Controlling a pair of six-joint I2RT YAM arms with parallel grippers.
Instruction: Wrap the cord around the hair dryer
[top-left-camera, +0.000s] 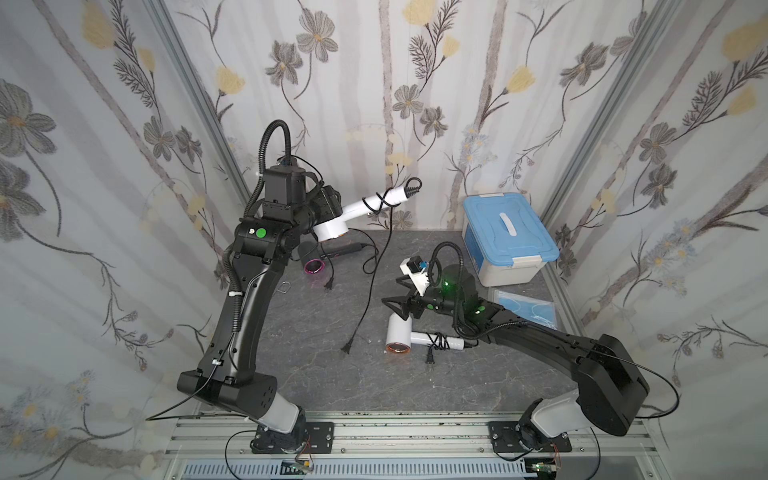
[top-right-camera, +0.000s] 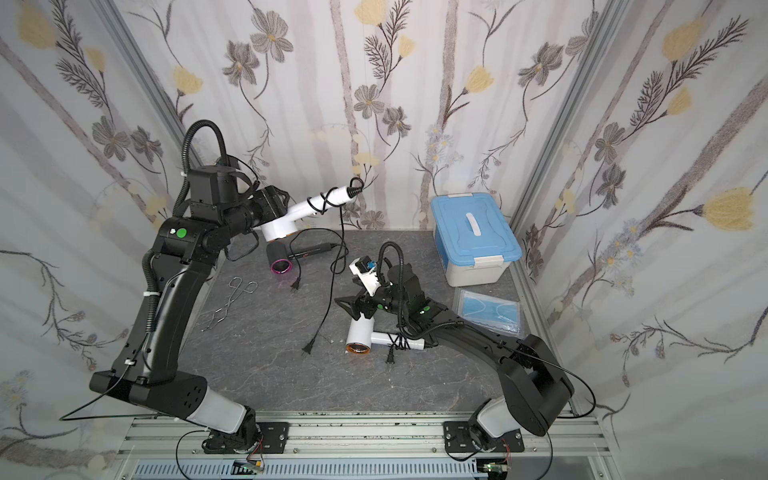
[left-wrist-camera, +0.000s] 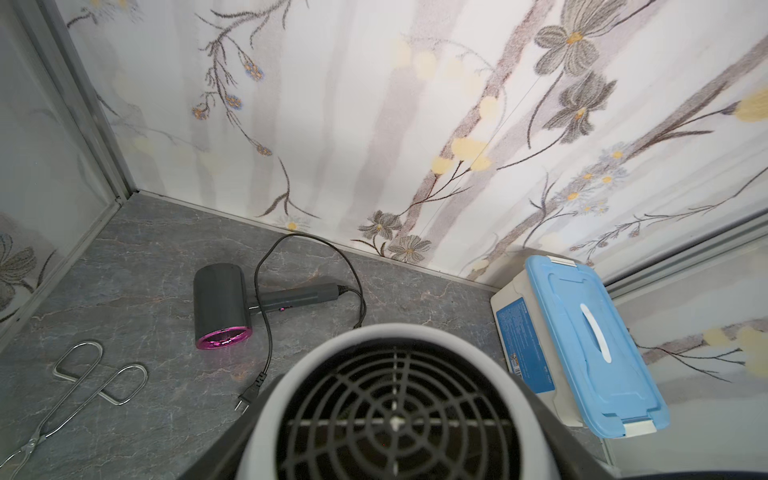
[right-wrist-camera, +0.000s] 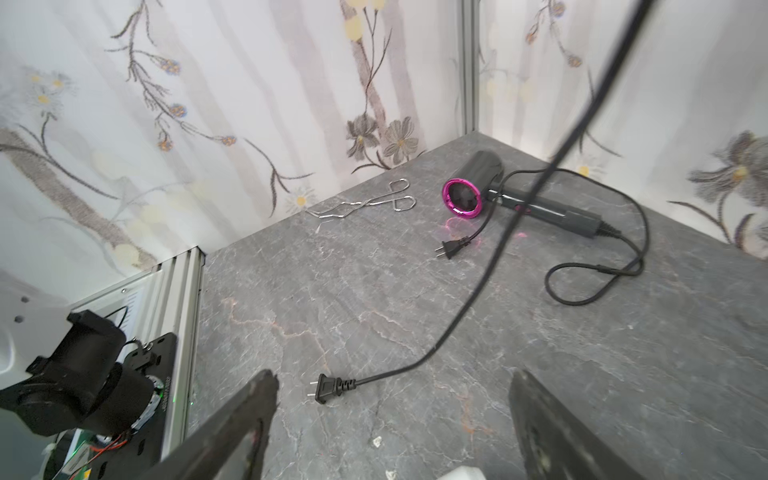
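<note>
A white hair dryer (top-left-camera: 376, 200) is raised at the back left in my left gripper (top-left-camera: 328, 208), which grips it by the head. Its grille (left-wrist-camera: 397, 416) fills the lower middle of the left wrist view. Black cord is looped round its handle, and the free length (right-wrist-camera: 480, 288) hangs down to a plug (right-wrist-camera: 328, 388) on the table. My right gripper stands open above a second white dryer (top-left-camera: 398, 336), whose handle has cord wound round it, with nothing between its fingers.
A dark dryer (left-wrist-camera: 220, 300) with pink rim lies at the back left, steel tongs (left-wrist-camera: 80, 400) near it. A blue-lidded box (top-left-camera: 508, 228) and a mask pack (top-right-camera: 488, 312) are at the right. Bare table surrounds the hanging cord's plug.
</note>
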